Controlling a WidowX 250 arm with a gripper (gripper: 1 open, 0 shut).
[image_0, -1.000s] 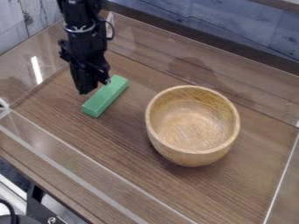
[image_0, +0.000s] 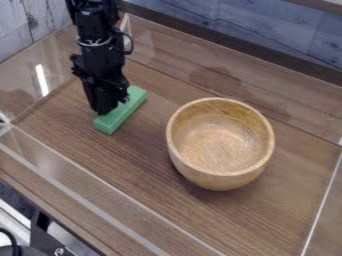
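My black gripper (image_0: 104, 84) hangs in the upper left of the camera view, over the left end of a green rectangular block (image_0: 123, 110) lying on the wooden table. Whether the fingers are open or shut, and whether they touch the block, I cannot tell. A round wooden bowl (image_0: 218, 140) sits to the right of the block.
The wooden table (image_0: 160, 210) is clear in front and at the back right. Some black cabling (image_0: 11, 242) shows at the lower left, off the table's edge.
The gripper has moved lower and a little forward, toward the green block. The block and bowl appear unmoved.
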